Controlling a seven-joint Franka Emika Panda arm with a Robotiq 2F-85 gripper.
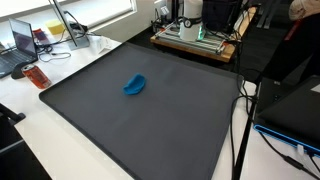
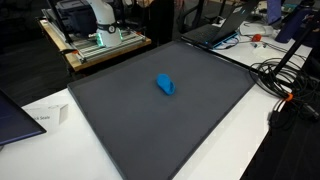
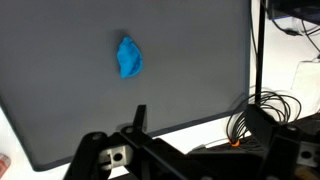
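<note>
A crumpled blue piece, apparently cloth, lies on the dark grey mat, left of its middle in exterior view 1. Exterior view 2 shows the same blue piece lying alone, toward the mat's far part. From the wrist camera the blue piece appears up and left of my gripper, apart from it. The two dark fingers stand wide apart with the mat's edge, white table and some black cable visible between them. Neither exterior view includes the gripper.
An orange-red can stands on the white table just off the mat's corner. Loose black cables lie beside the mat. A laptop sits at the back left. Around the blue piece the mat is clear.
</note>
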